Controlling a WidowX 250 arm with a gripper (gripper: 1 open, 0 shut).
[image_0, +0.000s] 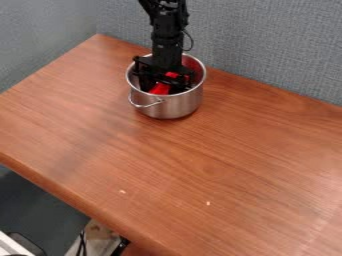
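Observation:
A steel pot (170, 105) with a wire handle stands at the back of the wooden table. My black gripper (163, 78) reaches down from above into the pot, among red material (159, 89) inside it. Its fingers are dark and partly hidden by the rim, so whether they are shut on the red material is unclear.
A grey padded wall (267, 55) runs behind the pot. The wooden table (214, 175) is bare to the front and right. Cables and equipment lie beyond the table's lower-left edge.

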